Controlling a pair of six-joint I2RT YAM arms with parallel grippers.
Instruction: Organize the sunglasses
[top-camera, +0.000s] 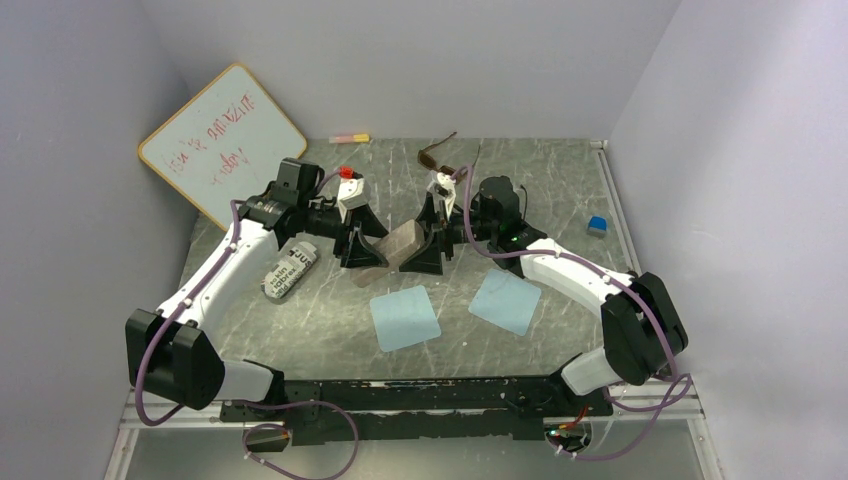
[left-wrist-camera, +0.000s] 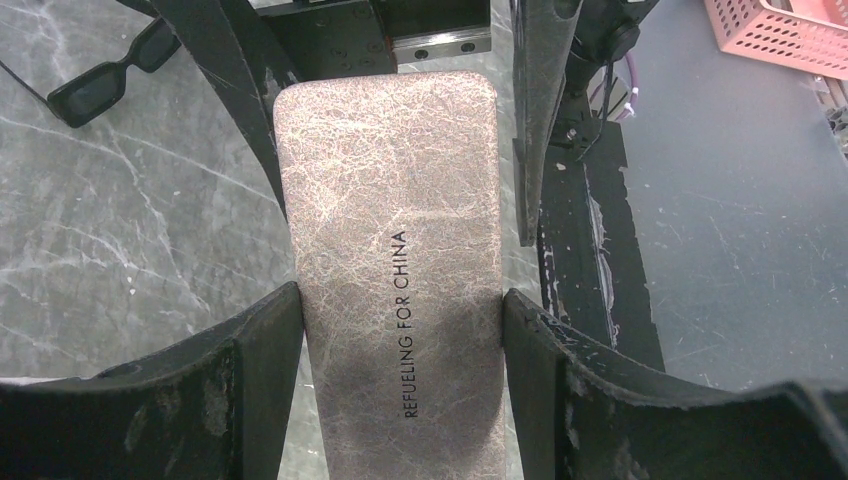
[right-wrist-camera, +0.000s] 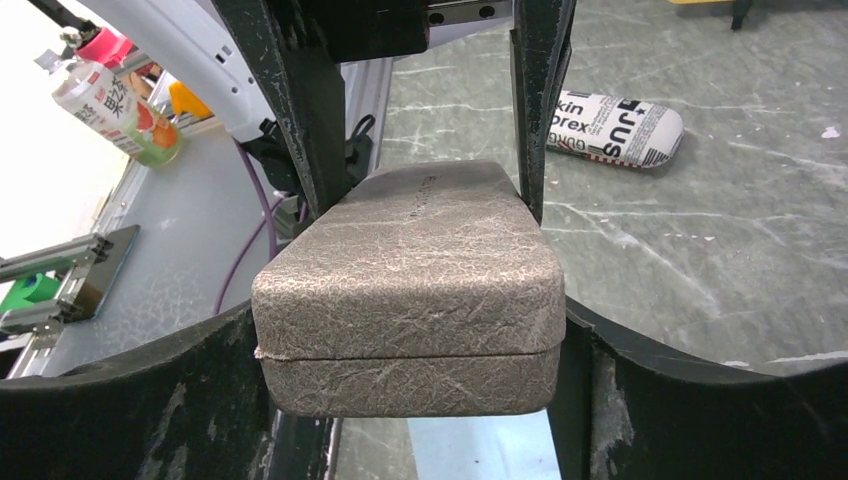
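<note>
A silvery-beige glasses case (top-camera: 398, 245) marked "REFUELING FOR CHINA" is held in the air over the middle of the table, between both grippers. My left gripper has its fingertips on either side of the case, touching it. My right gripper also has the case between its fingers, from the other end. The case is closed, with its seam visible in the right wrist view. Brown-framed sunglasses (top-camera: 440, 165) lie at the back of the table behind my right gripper, arms unfolded.
A printed pouch (top-camera: 289, 271) lies left, two pale blue cloths (top-camera: 404, 318) at the front, a blue block (top-camera: 597, 225) at right. A whiteboard (top-camera: 220, 140) stands at back left, with a marker (top-camera: 349, 138) beside it.
</note>
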